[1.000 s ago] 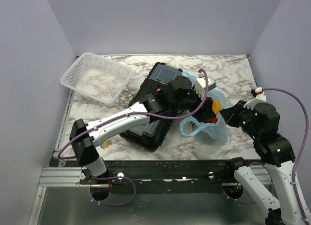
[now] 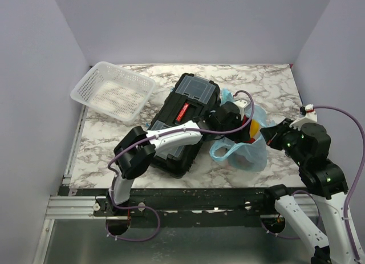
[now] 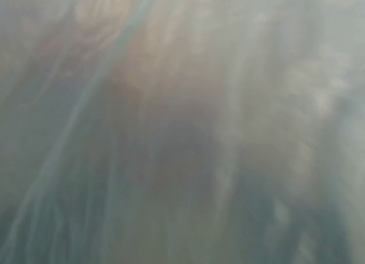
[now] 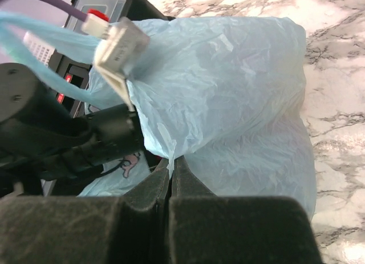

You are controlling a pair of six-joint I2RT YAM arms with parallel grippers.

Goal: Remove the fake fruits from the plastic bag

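A pale blue plastic bag (image 2: 251,154) lies on the table, its opening facing the left arm. Inside it, a yellow fruit (image 2: 254,128) and some red fruit (image 2: 251,140) show partly. My left gripper (image 2: 246,135) reaches into the bag's mouth beside them; its fingers are mostly hidden, and blurred film fills the left wrist view, so whether it is open or shut cannot be read. My right gripper is shut on a fold of the bag (image 4: 228,93), holding up its right side. In the right wrist view the bag covers the fruit.
A black tool case (image 2: 181,112) with clear lids stands left of the bag, under the left arm. At the back left is an empty white basket (image 2: 103,108). Bare marble tabletop (image 2: 274,84) shows behind the bag.
The left arm has come down from above, its gripper sinking deeper into the bag and covering more of the red fruit. My right gripper has barely shifted and still holds the bag.
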